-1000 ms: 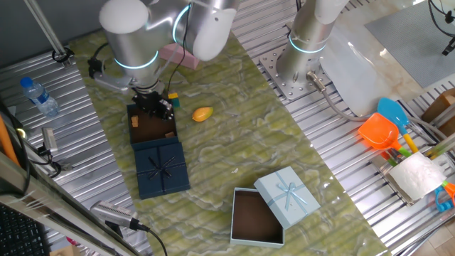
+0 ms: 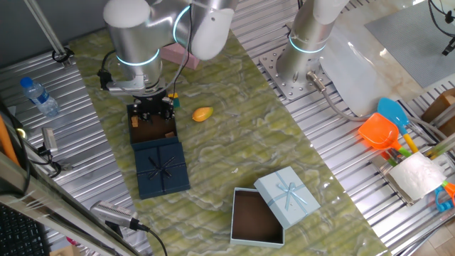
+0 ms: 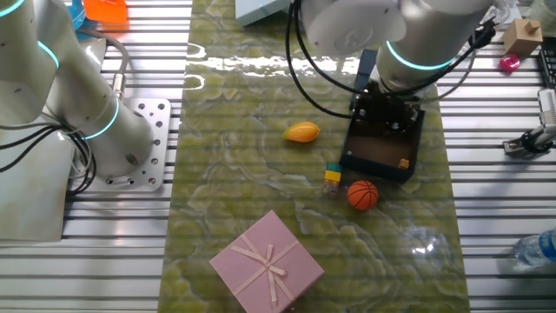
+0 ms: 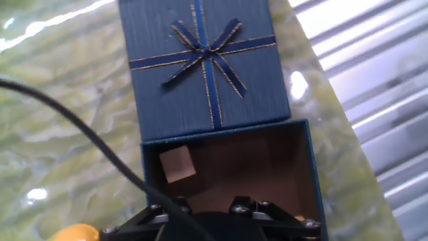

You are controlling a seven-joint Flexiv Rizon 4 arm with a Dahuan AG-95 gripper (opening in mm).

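Observation:
The open dark blue box (image 2: 133,141) stands on the green marbled mat, with its bow-tied lid (image 2: 161,169) against one side. Inside it lie a small wooden block (image 4: 178,165) in one corner and another block (image 3: 404,163) near the opposite side. My gripper (image 2: 154,114) hangs over the box, fingers pointing down. In the wrist view its fingertips (image 4: 242,203) stand apart at the bottom edge, and nothing shows between them. The gripper's lower parts are partly cut off there.
Beside the box are a yellow-orange fruit (image 3: 302,132), a small basketball (image 3: 362,196) and a yellow-and-teal block (image 3: 333,177). A pink gift box (image 3: 267,263) lies on the mat. The open pale blue box (image 2: 257,217) has its lid (image 2: 288,197) leaning on it. Mid-mat is clear.
Over the last second my gripper has turned about its axis above the box, and its fingers now show spread side by side. The box, blocks and lid have not moved.

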